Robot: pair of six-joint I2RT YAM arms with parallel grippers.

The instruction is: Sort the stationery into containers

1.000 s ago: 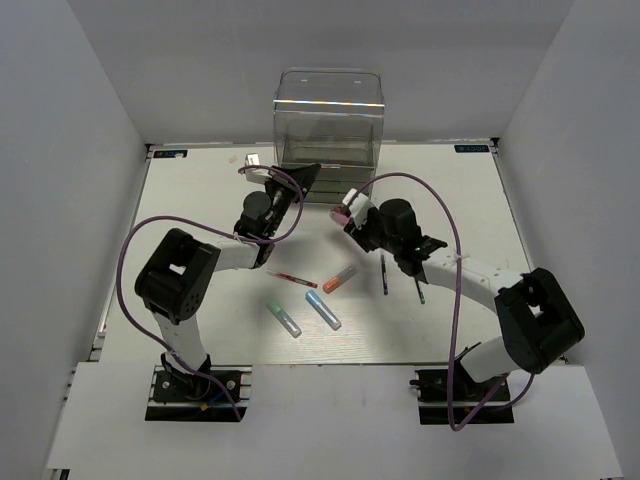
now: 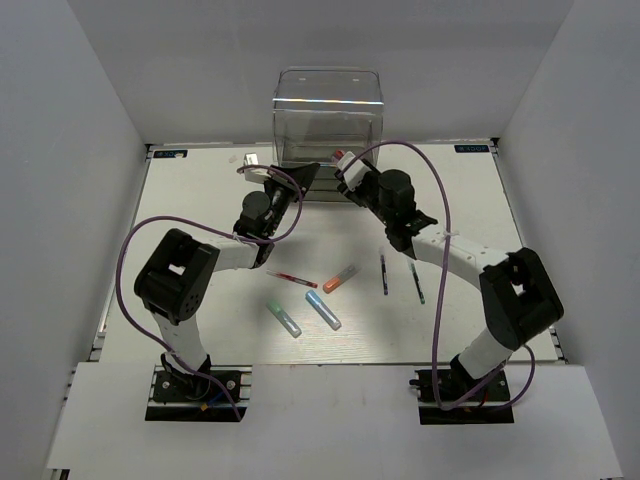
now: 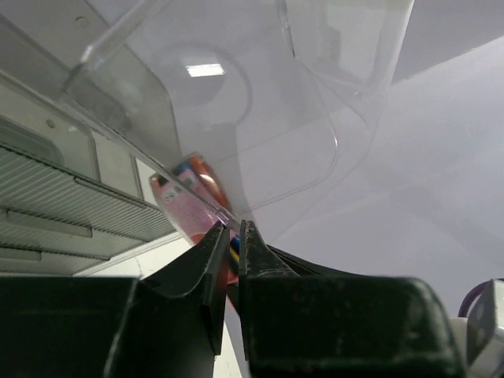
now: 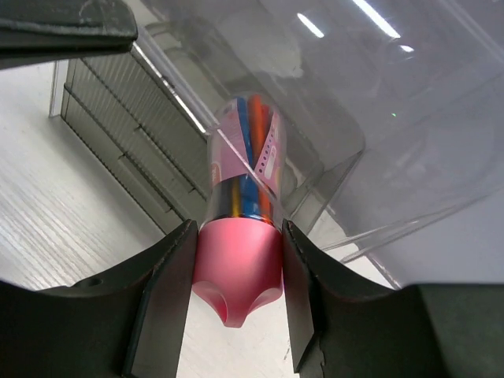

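Note:
A clear multi-level organizer stands at the back centre, its transparent lid raised. My right gripper is shut on a pink pencil case filled with coloured pens, its far end at the organizer's opening behind clear plastic. My left gripper is shut at the clear plastic edge along the organizer's front, seen close up in the left wrist view.
On the white table lie a green tube, a blue tube, an orange tube, a red pen and two slim pens to the right. The outer table areas are clear.
My right gripper has moved up and back with the pink pencil case, toward the organizer's opening. The left arm has stayed in place.

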